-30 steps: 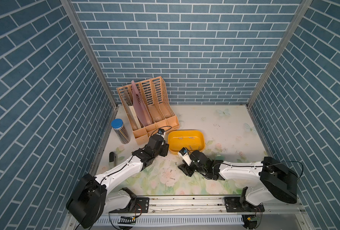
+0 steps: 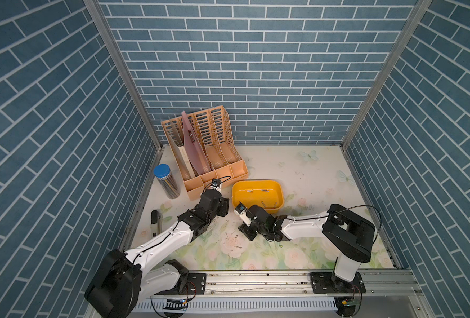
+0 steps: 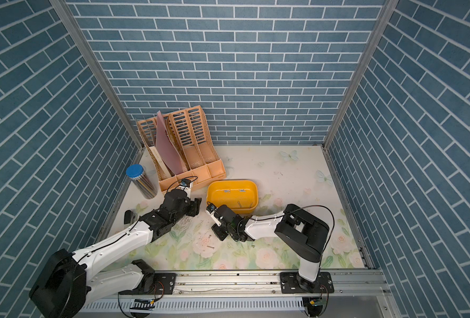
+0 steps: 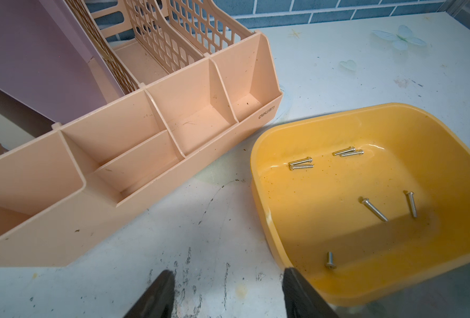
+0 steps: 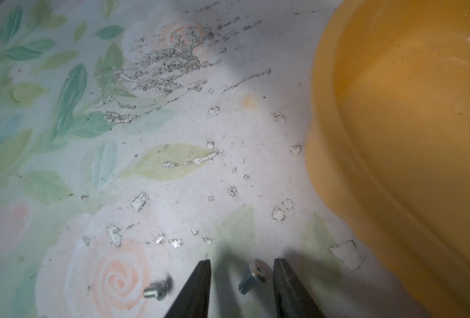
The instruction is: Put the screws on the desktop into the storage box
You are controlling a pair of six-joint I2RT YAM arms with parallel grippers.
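Observation:
The yellow storage box [image 2: 257, 185] sits centre table with several screws [image 4: 374, 210] inside. Loose screws [image 2: 238, 246] lie on the desktop in front of it. In the right wrist view my right gripper is open, low beside the box, its fingertips either side of an upright or tilted screw [image 5: 253, 275]; another screw [image 5: 156, 288] lies to the left. My left gripper is open above the table at the box's left, nothing between its fingers.
A peach file organizer [image 2: 232, 172] stands behind left. A blue-lidded cylinder [image 2: 166, 180] and a dark object [image 2: 154, 222] lie at the left. The back right of the table is clear.
My right gripper has moved left and slightly back toward the loose screws. The left gripper has drawn slightly leftward from the box.

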